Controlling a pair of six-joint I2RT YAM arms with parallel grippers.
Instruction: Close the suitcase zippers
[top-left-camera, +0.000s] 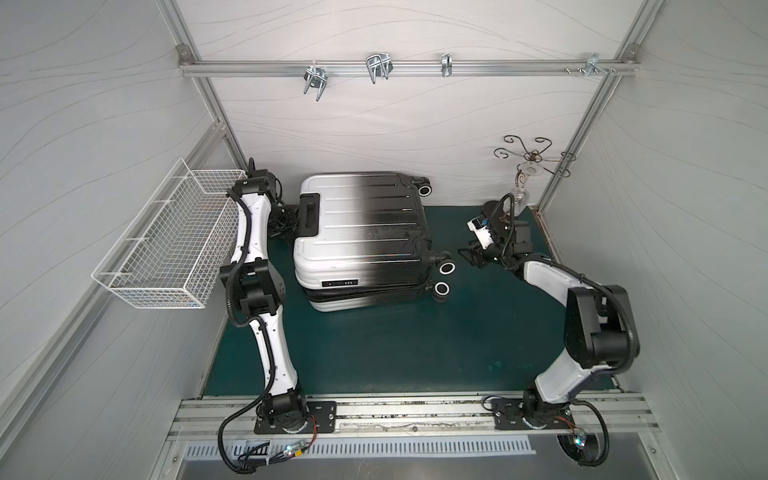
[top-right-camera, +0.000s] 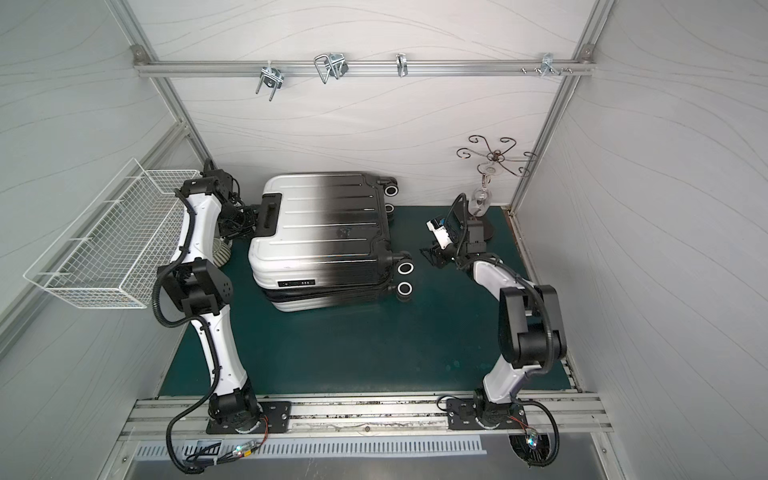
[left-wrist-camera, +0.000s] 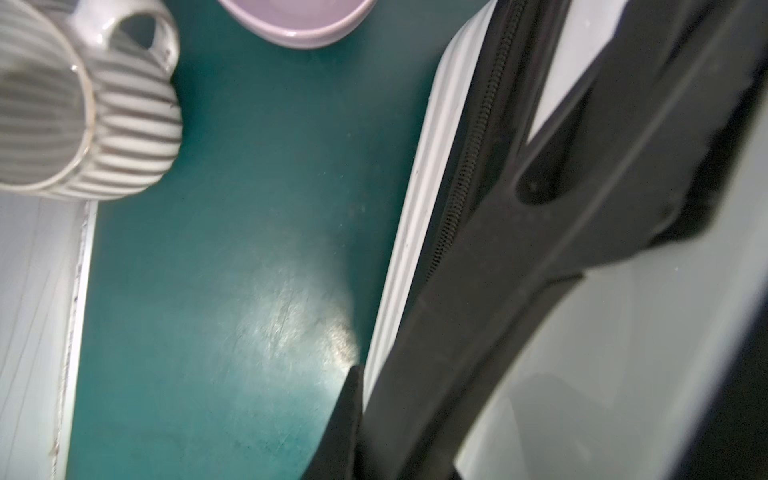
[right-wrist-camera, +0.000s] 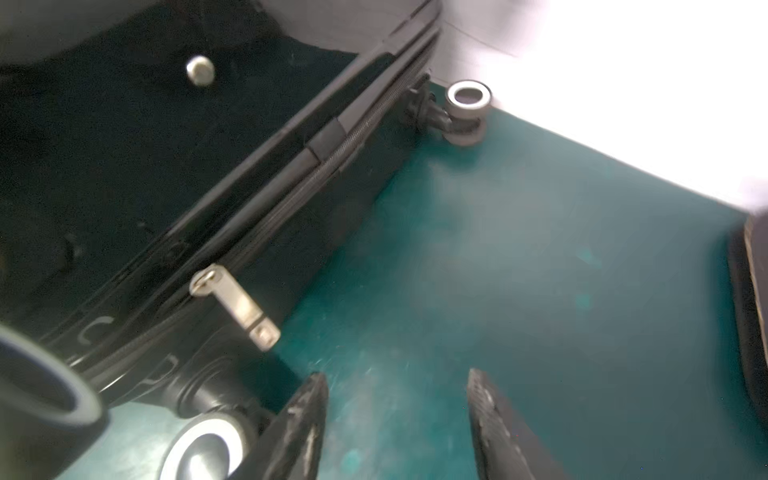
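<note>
The silver-to-black hard suitcase lies flat on the green mat. My left gripper is at its left end, shut on the dark carry handle, which fills the left wrist view beside the zipper track. My right gripper stands part open beyond the wheel end, nothing between its fingers. In the right wrist view a silver zipper pull hangs on the zipper along that end, a little above the fingers, with wheels at both corners.
A ribbed mug and pink bowl sit left of the suitcase. A wire basket hangs on the left wall. A metal stand with glass is at back right. The front mat is clear.
</note>
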